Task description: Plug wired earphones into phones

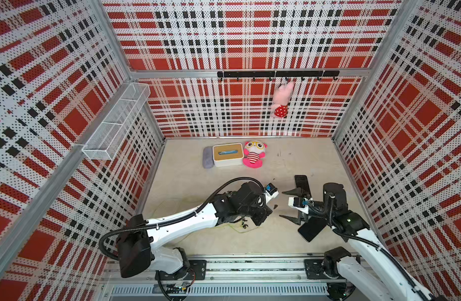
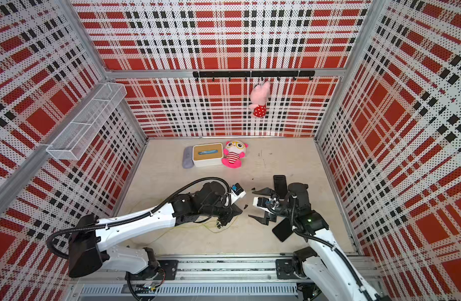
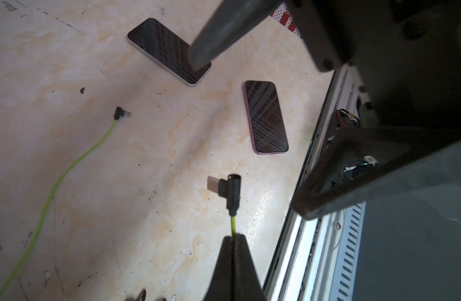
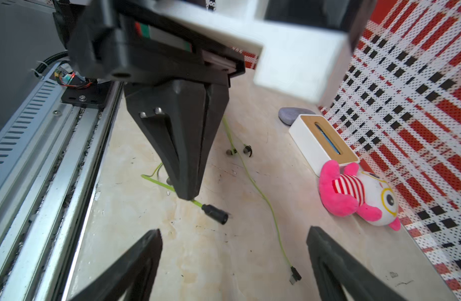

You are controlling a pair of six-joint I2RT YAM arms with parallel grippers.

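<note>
My left gripper is shut on a thin green earphone cable, just behind its black right-angled plug (image 3: pixel 233 194); the plug's metal tip sticks out to the side. Facing it, my right gripper stands open, its fingers (image 4: pixel 140 266) wide apart and empty, with the held plug showing beyond them. A second green cable lies on the table, ending in another black plug (image 3: pixel 120 113). Two dark-screened phones lie flat: one (image 3: pixel 169 50) partly behind a right-arm finger, the other (image 3: pixel 266 118) nearer the front rail. In the top left view, the right arm partly covers the phones.
Dark earbuds (image 4: pixel 247 150) lie on the table past the left gripper. Toward the back wall sit a white box (image 1: pixel 228 163), a grey pouch (image 1: pixel 207 157) and a pink plush toy (image 1: pixel 254 154). Open tabletop separates them from the arms. A metal rail (image 3: pixel 303 250) borders the front.
</note>
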